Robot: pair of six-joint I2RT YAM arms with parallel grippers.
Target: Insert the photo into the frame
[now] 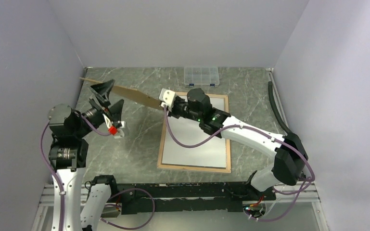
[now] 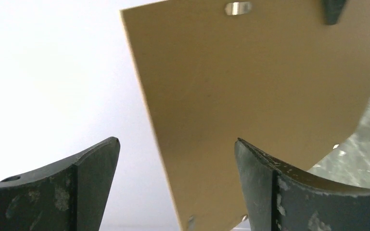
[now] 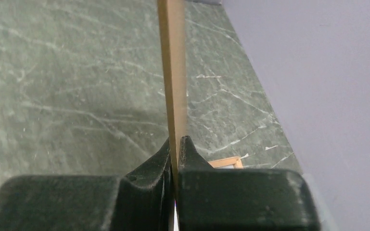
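Note:
The brown backing board (image 1: 134, 95) hangs above the table, seen nearly edge-on from the top. My right gripper is shut on one edge of the board (image 3: 174, 72), which runs up between its fingers. At the board's other end my left gripper (image 1: 111, 96) stands open. In the left wrist view the board (image 2: 250, 86) spreads broad and flat, and the left fingers (image 2: 96, 178) are wide apart, with nothing gripped. A wooden frame (image 1: 229, 149) lies on the table holding a white sheet (image 1: 195, 147); the right arm hides part of both.
A clear divided box (image 1: 201, 75) stands at the back against the wall. Dark tubing (image 1: 276, 106) runs along the right edge. The grey marble table (image 1: 134, 154) is bare left of the frame.

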